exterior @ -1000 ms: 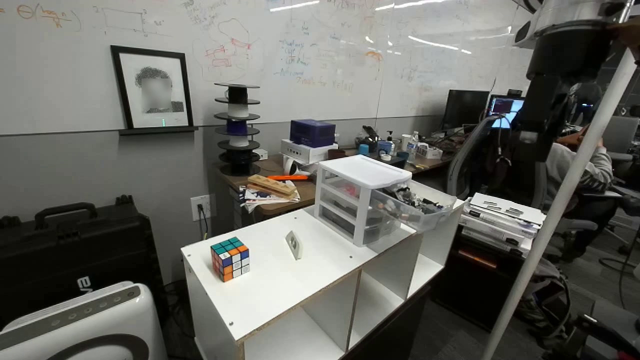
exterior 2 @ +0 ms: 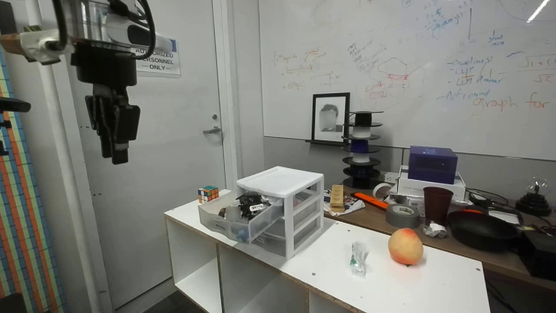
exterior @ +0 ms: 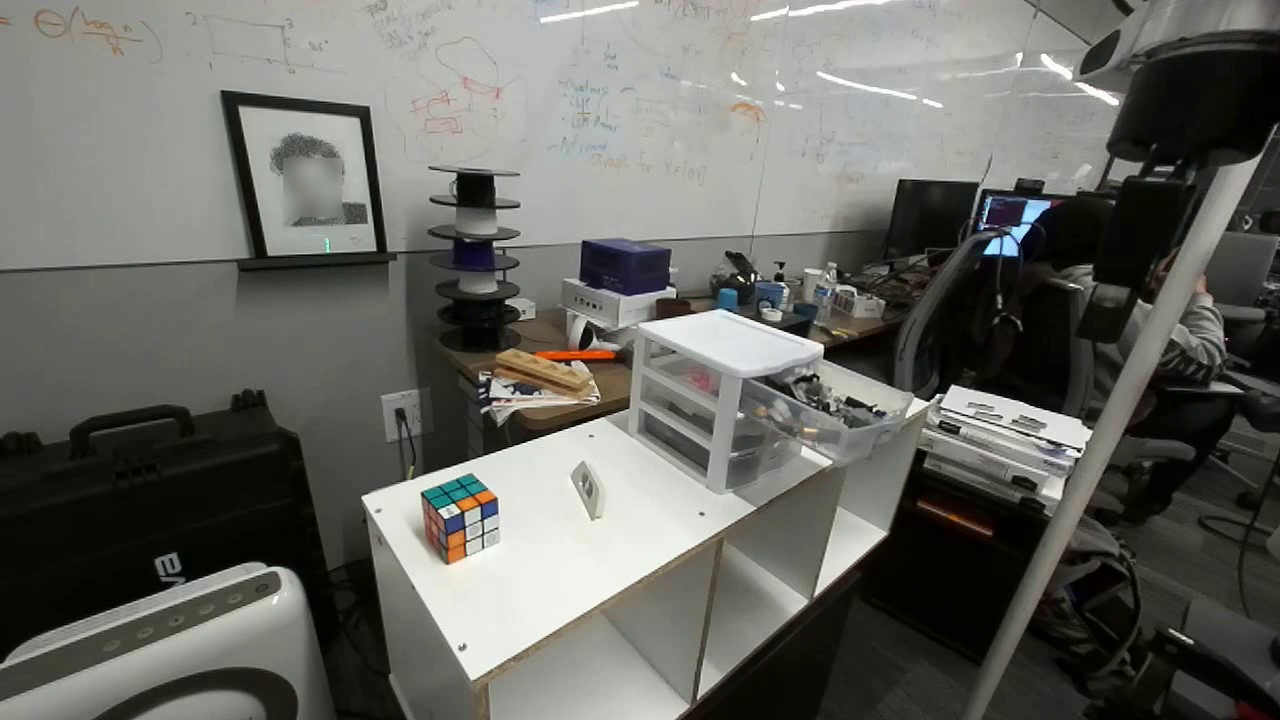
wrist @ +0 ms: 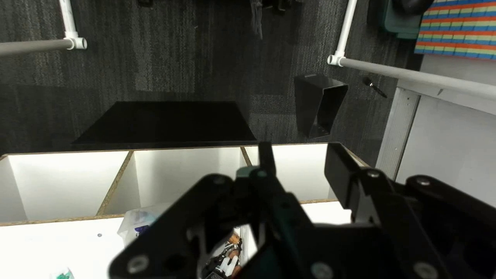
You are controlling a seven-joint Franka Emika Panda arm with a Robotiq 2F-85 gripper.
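My gripper [exterior 2: 114, 156] hangs high at the left in exterior view 2, clear of the cabinet; its black fingers look shut together, and nothing shows between them. In the wrist view the gripper points down over the cabinet's front edge and the dark floor. A white drawer unit [exterior: 732, 340] stands on the white cabinet, its clear top drawer [exterior 2: 226, 227] pulled out and full of small parts. A Rubik's cube [exterior: 459, 518] and a small upright pale object [exterior: 587, 491] sit on the cabinet top. A peach-coloured fruit [exterior 2: 405, 246] and a crumpled clear packet [exterior 2: 359, 259] lie past the unit.
Behind the cabinet, a brown desk holds a spool stack [exterior: 474, 258], a blue box [exterior 2: 432, 164], grey tape [exterior 2: 402, 214] and a black pan [exterior 2: 482, 229]. A pale pole [exterior: 1110, 420] rises close to the arm. Bare cabinet top [exterior: 564, 588] lies around the cube.
In exterior view 1 the gripper has shifted to the right and turned slightly. The cube, the drawer unit and the other things on the cabinet have stayed put.
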